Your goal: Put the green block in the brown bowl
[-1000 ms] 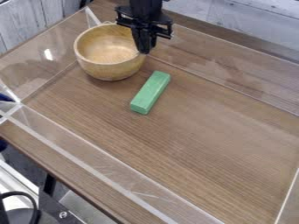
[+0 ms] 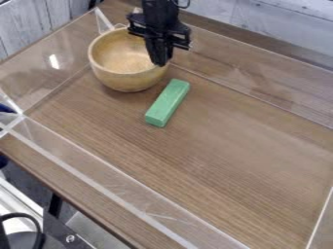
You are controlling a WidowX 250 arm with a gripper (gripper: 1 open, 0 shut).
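Note:
The green block (image 2: 168, 103) lies flat on the wooden table, just right of and nearer than the brown bowl. That bowl (image 2: 120, 72) stands at the upper left, its mouth facing up and no block visible in it. My dark gripper (image 2: 162, 61) reaches down from the top of the view to the bowl's right rim, beyond the block and apart from it. The fingertips are small and dark against the rim; they are shut with nothing between them.
Bare table (image 2: 215, 180) spreads to the right and in front of the block. The table's left edge runs diagonally, with cables (image 2: 18, 222) and dark gear beyond it at the lower left. A wall (image 2: 42, 19) closes off the upper left.
The bowl has shifted slightly to the right. My gripper has come lower, down at the bowl's right rim. Its fingers have just closed but missed the bowl, and they are now shut with nothing between them. The green block has stayed in place.

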